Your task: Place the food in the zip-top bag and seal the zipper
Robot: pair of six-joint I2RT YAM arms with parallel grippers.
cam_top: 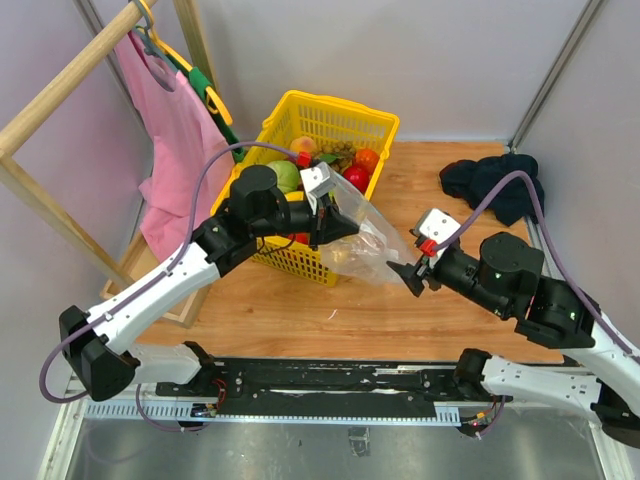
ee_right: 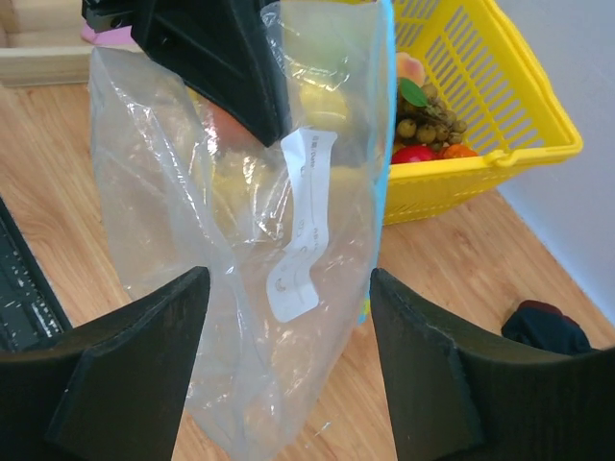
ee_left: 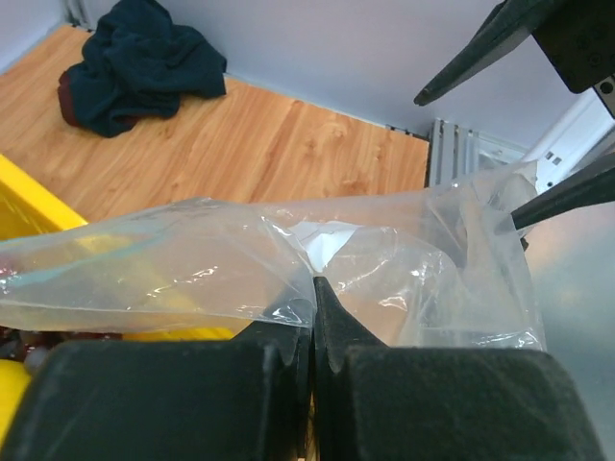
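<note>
A clear zip top bag [cam_top: 372,243] hangs in front of the food basket. My left gripper [cam_top: 342,230] is shut on its film, which runs between the closed fingertips in the left wrist view. A white label [ee_right: 307,216] and a blue zipper strip [ee_right: 383,144] on the bag show in the right wrist view. My right gripper [cam_top: 406,277] is at the bag's right side, its fingers [ee_right: 149,360] part open. One right fingertip [ee_left: 538,208] overlaps the bag's edge in the left wrist view; contact cannot be judged. Fruit such as a red one [cam_top: 356,178] and a green one [cam_top: 285,177] lies in the basket.
The yellow basket [cam_top: 385,118] stands at the back centre, partly behind my left arm. A dark cloth [cam_top: 492,185] lies at the back right. To the left stands a wooden rack [cam_top: 75,75] with pink cloth [cam_top: 170,150]. Bare wood lies front centre.
</note>
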